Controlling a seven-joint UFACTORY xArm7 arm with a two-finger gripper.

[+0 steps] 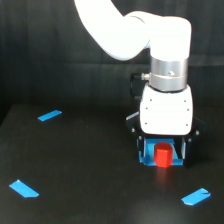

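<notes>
A small red block (163,157) shows low beneath the arm on the right side of the camera view. Blue material (150,148) surrounds it behind and at its sides; whether this is a holder, a floor marking or part of the gripper is unclear. My gripper (163,148) hangs from the white arm right at the block, with dark parts to the left and right. Its fingers blend into the black background, so their spacing and any contact with the block cannot be made out.
Blue strips lie flat on the dark surface: one at the back left (50,115), one at the front left (24,188) and one at the front right (196,197). The left and middle of the surface are clear.
</notes>
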